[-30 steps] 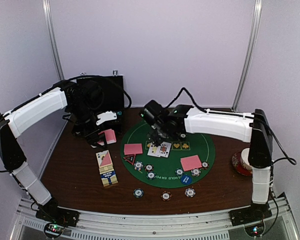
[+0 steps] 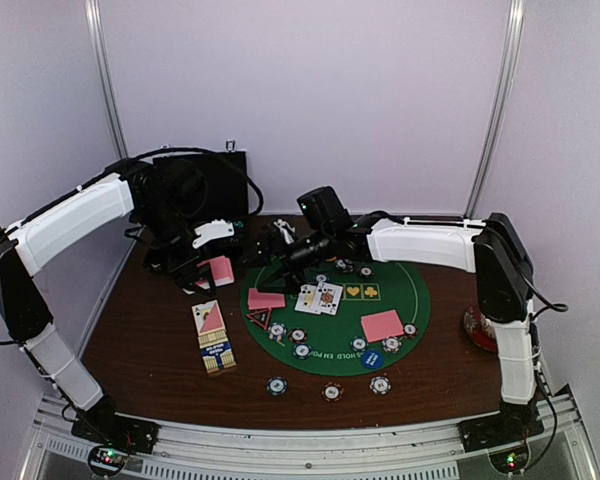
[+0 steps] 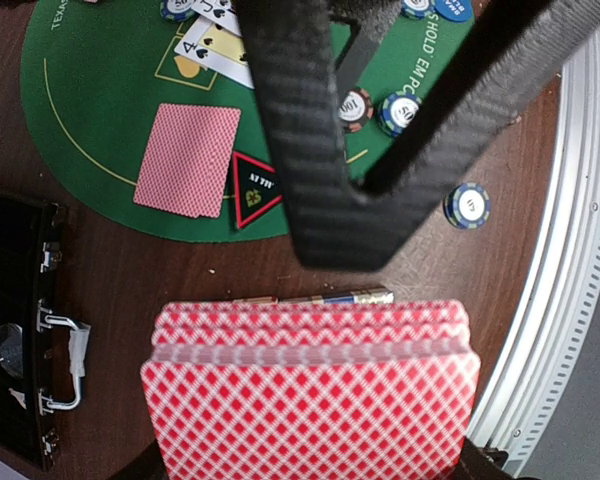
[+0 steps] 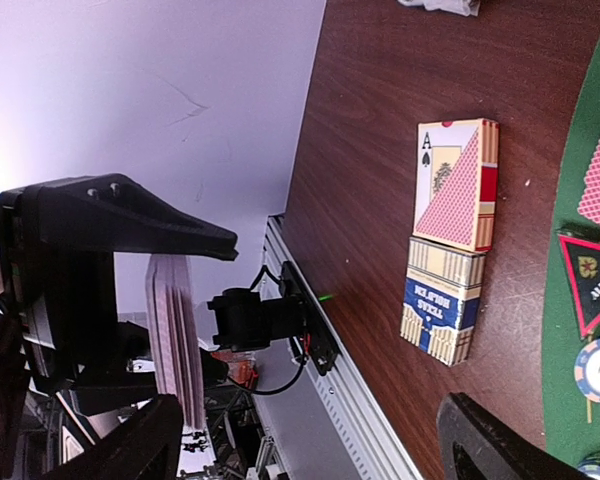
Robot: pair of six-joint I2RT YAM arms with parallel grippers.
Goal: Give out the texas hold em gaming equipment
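Note:
My left gripper [image 2: 206, 278] is shut on a red-backed deck of cards, held above the table left of the mat; the deck shows edge-on in the right wrist view. Close by on its right, my right gripper [image 2: 258, 272] points left toward the deck, its fingers [image 4: 470, 440] apart and nothing seen between them. On the green poker mat [image 2: 415, 290] lie face-up cards [image 2: 320, 298], a face-down red pair [image 2: 266, 299] at the left and another pair [image 2: 382, 325] at the lower right.
Card boxes [image 2: 213, 335] lie left of the mat beside the all-in marker [image 2: 259, 317]. Chips [image 2: 277, 385] dot the mat and its front; a blue blind button [image 2: 372, 358] is there too. An open black case [image 2: 220, 185] stands behind; a red container [image 2: 477, 328] sits far right.
My right gripper has swung from over the mat's face-up cards to the left, turning sideways toward the left gripper. The left arm and its deck have stayed put.

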